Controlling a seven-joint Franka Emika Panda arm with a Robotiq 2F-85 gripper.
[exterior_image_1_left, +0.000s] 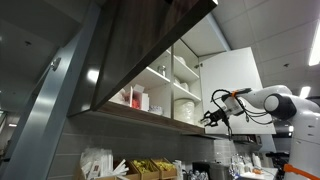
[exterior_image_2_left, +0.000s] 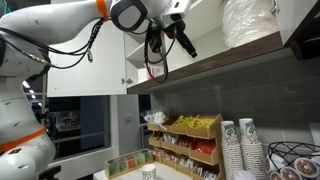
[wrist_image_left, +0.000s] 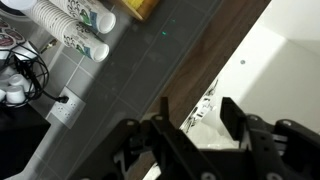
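Note:
My gripper is open at the cabinet's lower edge, its dark fingers apart in the wrist view. Beyond the gap lie the brown shelf edge (wrist_image_left: 205, 60) and the cabinet's white interior (wrist_image_left: 275, 75). A pale, crumpled-looking patch shows past the fingertips; what it is cannot be made out. In exterior view 2 the gripper (exterior_image_2_left: 172, 42) is high up in front of the open cabinet, left of a clear plastic bag of white items (exterior_image_2_left: 247, 22). Exterior view 1 has the gripper (exterior_image_1_left: 207, 120) small, near white stacked items (exterior_image_1_left: 184, 108) on the bottom shelf.
Under the cabinet stand paper cup stacks (exterior_image_2_left: 231, 148) and a wooden organizer (exterior_image_2_left: 190, 127) with packets. An open white cabinet door (exterior_image_1_left: 228, 75) is close to the arm. In the wrist view, a wall outlet (wrist_image_left: 67, 110) and cables lie lower left.

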